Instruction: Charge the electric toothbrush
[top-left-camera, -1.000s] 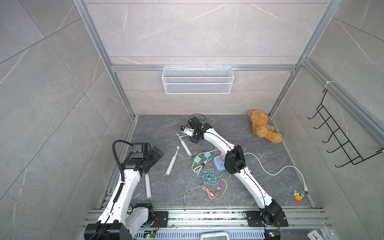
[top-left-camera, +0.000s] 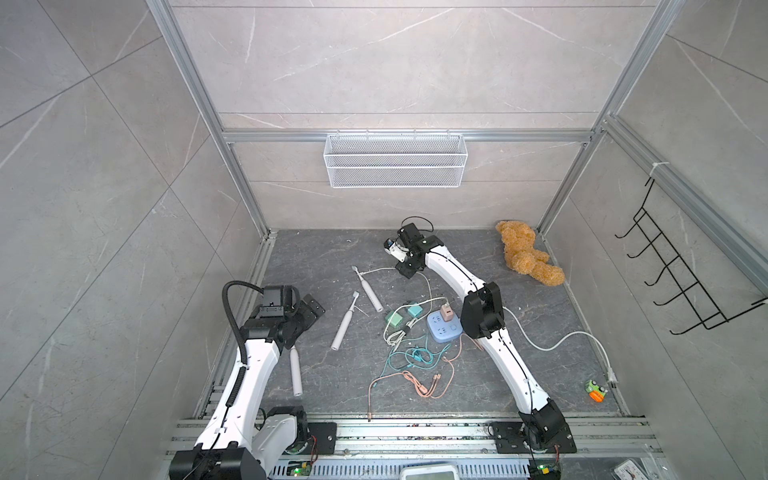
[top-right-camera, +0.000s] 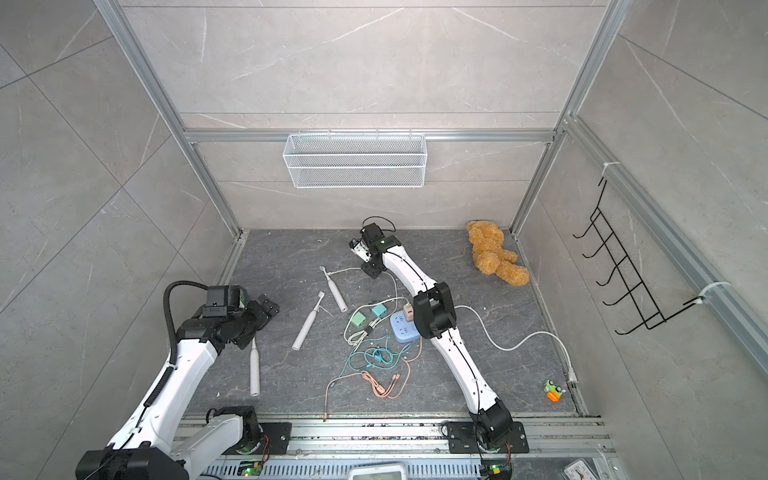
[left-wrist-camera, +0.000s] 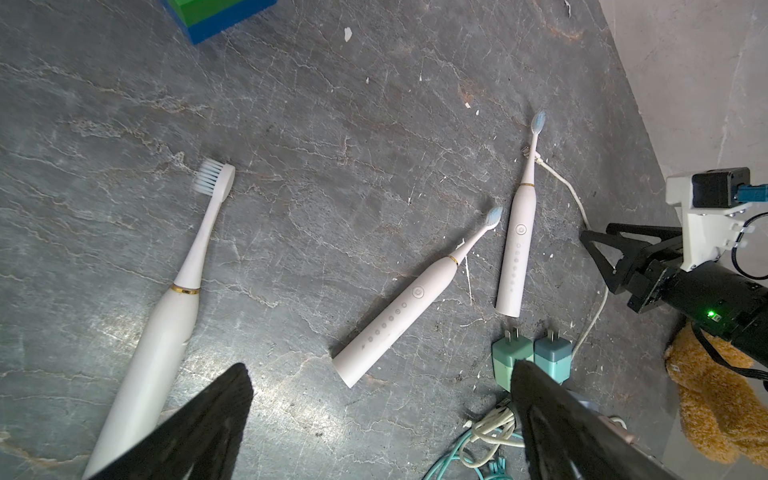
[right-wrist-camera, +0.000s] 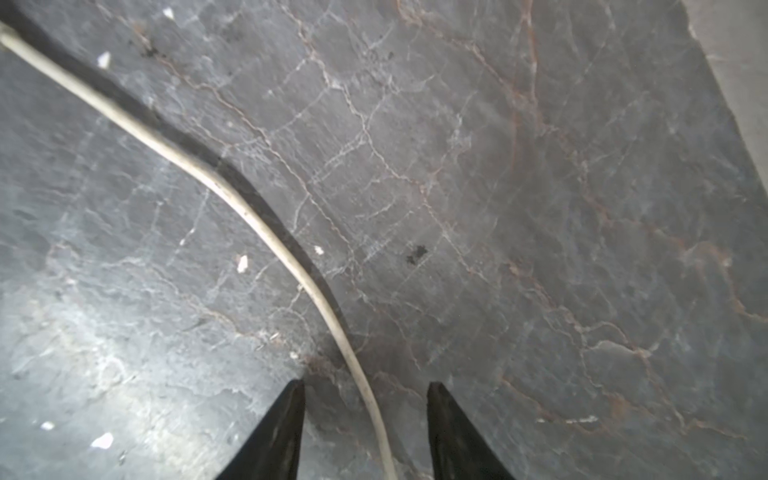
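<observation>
Three white electric toothbrushes lie on the grey table: a near-left toothbrush (left-wrist-camera: 148, 368), a middle toothbrush (left-wrist-camera: 396, 320) and a far toothbrush (left-wrist-camera: 518, 248). A thin white cable (right-wrist-camera: 264, 232) runs from beside the far brush's neck and curves toward the pink adapter (top-left-camera: 446, 312) on the blue power strip (top-left-camera: 439, 329). My right gripper is open above that cable, which passes between its fingers in the right wrist view; nothing is gripped. Over the left side, my left gripper hangs open and empty, partly hiding the near-left brush from above.
Green adapter (left-wrist-camera: 512, 356) and teal adapter (left-wrist-camera: 553, 356) lie beside coiled white, teal and pink cables (top-left-camera: 420, 384). A brown plush toy (top-left-camera: 528, 254) rests back right, a small toy (top-left-camera: 595, 390) front right. A green and blue block (left-wrist-camera: 220, 12) lies at left.
My right gripper has moved right and slightly back, away from the far toothbrush, leaving more cable uncovered beside it. The left arm has stayed nearly still.
</observation>
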